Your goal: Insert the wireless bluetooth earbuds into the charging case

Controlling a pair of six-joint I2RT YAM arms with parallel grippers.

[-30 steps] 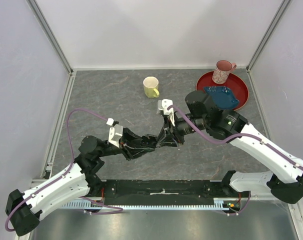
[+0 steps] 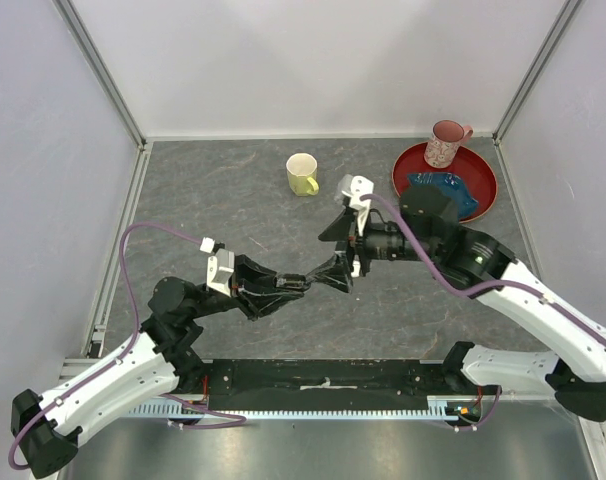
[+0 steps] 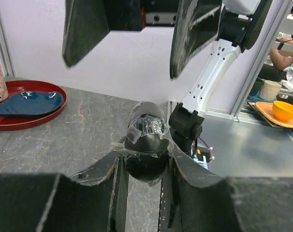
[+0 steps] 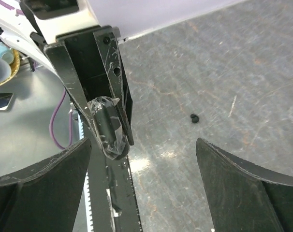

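Note:
My left gripper (image 2: 283, 285) is shut on a dark cylindrical case with clear tape on it, held level near the middle front of the table, seen also in the right wrist view (image 4: 108, 126). My right gripper (image 2: 338, 252) stands open just right of and above it, fingers apart, with nothing visible between them. In the right wrist view two small black pieces (image 4: 195, 118) lie on the grey surface below; whether they are earbuds I cannot tell.
A red tray (image 2: 411, 155) with a patterned mug (image 2: 443, 143) and blue dish (image 2: 443, 190) sits at the back right. A yellow mug (image 2: 301, 174) stands at the back middle. A dark rail (image 2: 283, 385) runs along the front edge.
My right gripper moved up and toward the back, away from the case. My left gripper and the case have shifted slightly left.

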